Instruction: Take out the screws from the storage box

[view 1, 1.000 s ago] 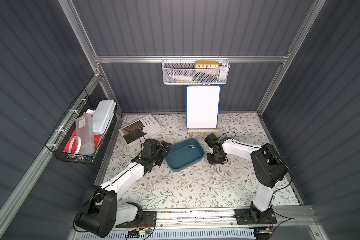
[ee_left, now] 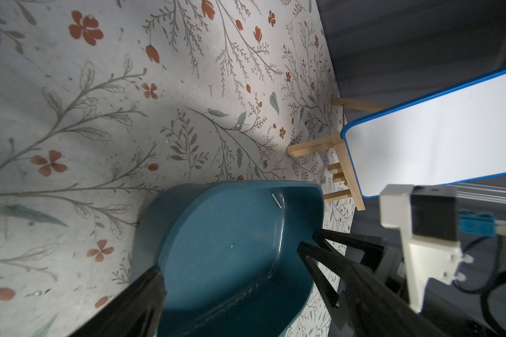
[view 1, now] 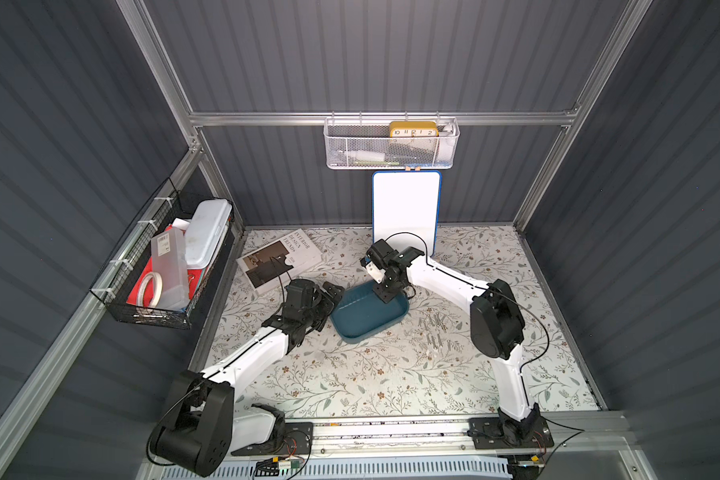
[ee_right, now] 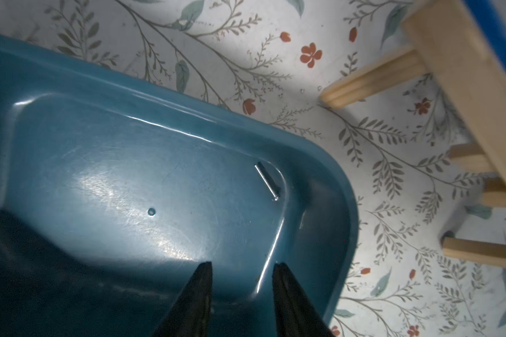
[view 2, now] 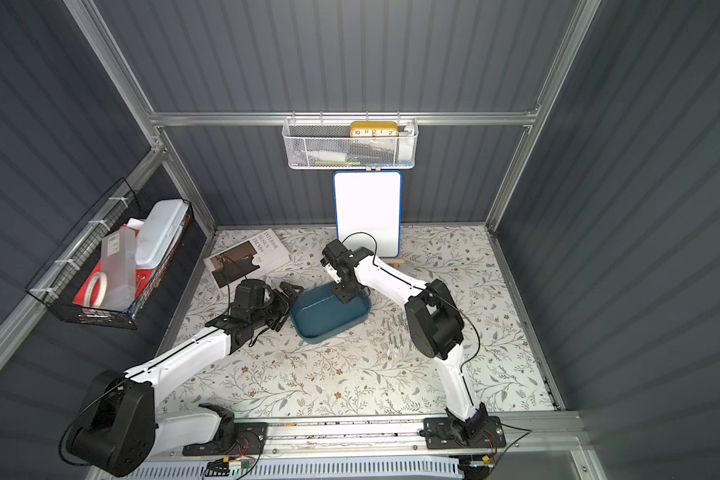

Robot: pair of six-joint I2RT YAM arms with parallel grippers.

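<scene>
A teal storage box [view 1: 360, 320] sits mid-table. Inside, near a far corner, lies one silver screw, also visible in the left wrist view [ee_left: 276, 199]. My right gripper hangs over the box, its fingers apart with nothing between them. My left gripper [view 1: 328, 304] is at the box's left end, open and empty, low by the rim. Several screws [view 1: 436, 340] lie in loose rows on the table right of the box.
A whiteboard [view 1: 405, 204] on a wooden easel stands close behind the box. A magazine [view 1: 280, 256] lies back left. The front of the table is clear.
My right arm has risen from beside the screws on the table and swung left to over the box. My left arm has hardly moved.
</scene>
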